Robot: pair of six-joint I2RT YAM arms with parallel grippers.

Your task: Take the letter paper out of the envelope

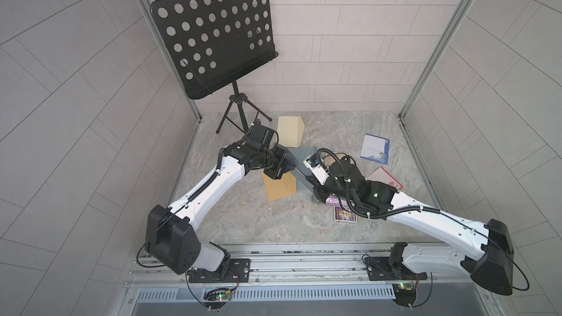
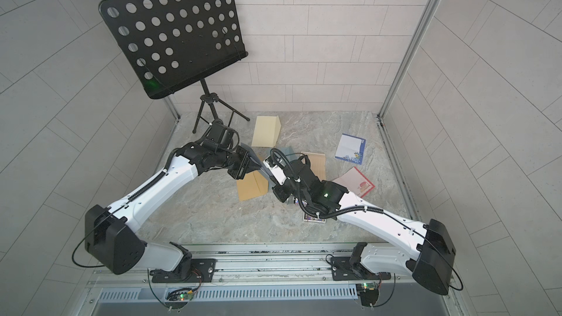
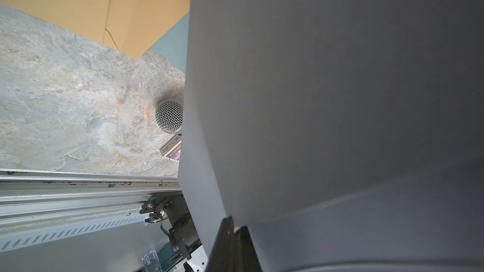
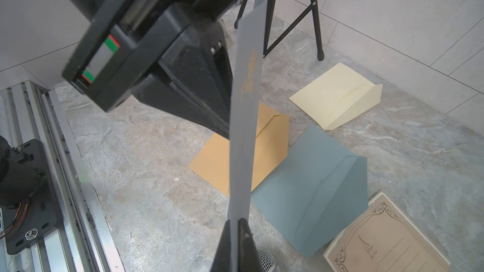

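Observation:
A grey envelope [image 3: 327, 80] is held upright between my two grippers above the table, filling much of the left wrist view and seen edge-on in the right wrist view [image 4: 244, 121]. My left gripper is shut on it, at the bottom of its own view. My right gripper is shut on it too, with the grey sheet between its fingertips. Whether the letter paper is inside, or apart from the envelope, I cannot tell.
Below lie an orange envelope [image 4: 272, 151], a teal envelope [image 4: 302, 191], a cream envelope [image 4: 327, 95], a decorated card [image 4: 388, 241] and a microphone [image 3: 169, 115]. A black music stand [image 1: 213, 35] stands back left. The front left tabletop is clear.

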